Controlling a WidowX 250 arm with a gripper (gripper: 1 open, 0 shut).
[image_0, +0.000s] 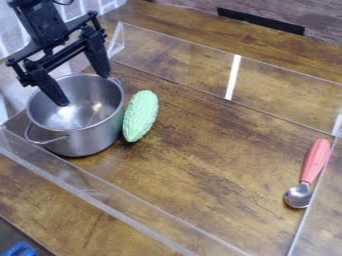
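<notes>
A black gripper hangs at the upper left, over the silver metal pot, its fingers open and pointing down at the pot's back part, with nothing seen between them. The pot has wire handles. A pale green, bumpy vegetable lies on the wooden table just right of the pot. On the far right lies a scoop with a red handle and metal head.
Clear plastic walls border the work area, with a white strip at the back. The middle of the table is bare. A blue object shows at the bottom left corner.
</notes>
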